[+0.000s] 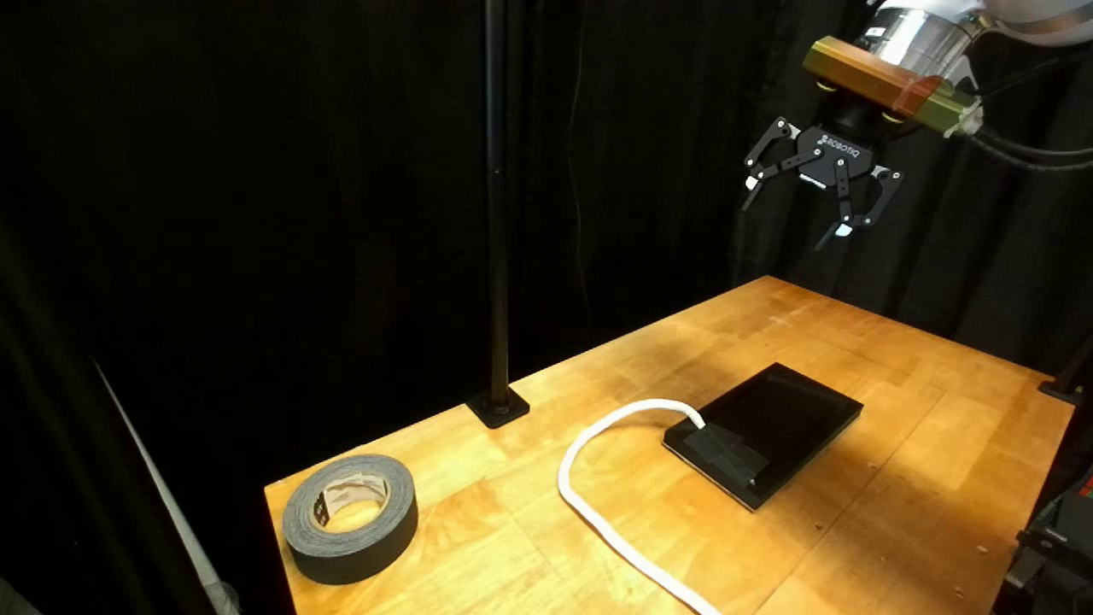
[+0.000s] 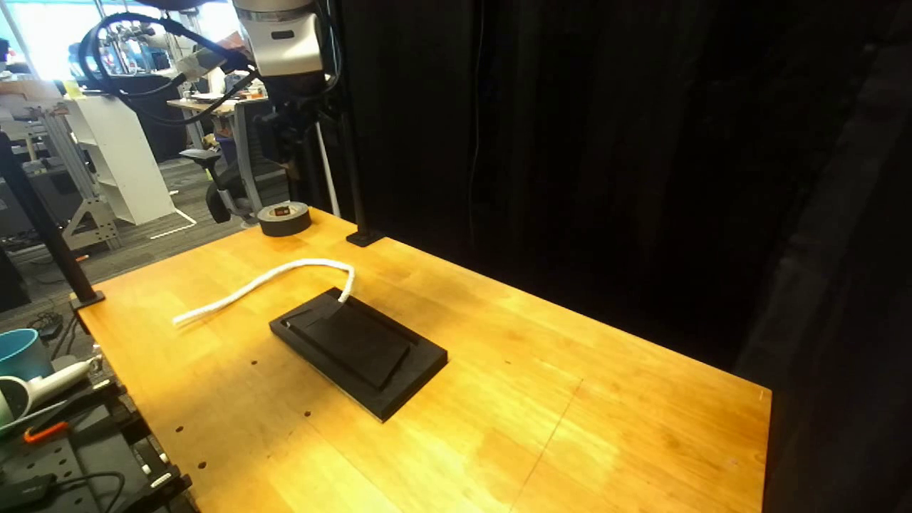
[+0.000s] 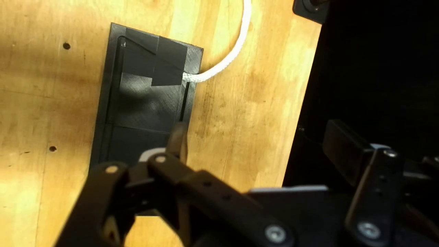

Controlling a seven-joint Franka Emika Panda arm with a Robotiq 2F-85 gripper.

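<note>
High above the far part of the table, my gripper [image 1: 786, 219] stands open with nothing between its fingers. A flat black panel [image 1: 794, 415] lies on the wood below it and apart from it. One end of a white rope [image 1: 570, 461] is on that panel, under a dark patch [image 3: 170, 61] that looks like tape. From there the rope curves over the table. In the wrist view, one finger [image 3: 177, 138] overlaps the panel's edge and the other appears over the dark area past the table. A roll of dark tape [image 1: 365, 543] sits at the table's corner.
A black pole with a square base [image 1: 498, 408] rises at the table's edge, with black curtain [image 1: 307, 205] behind. In the second exterior view, a cart [image 2: 85, 436] with several items borders the table. Bare wood [image 2: 513, 385] surrounds the panel.
</note>
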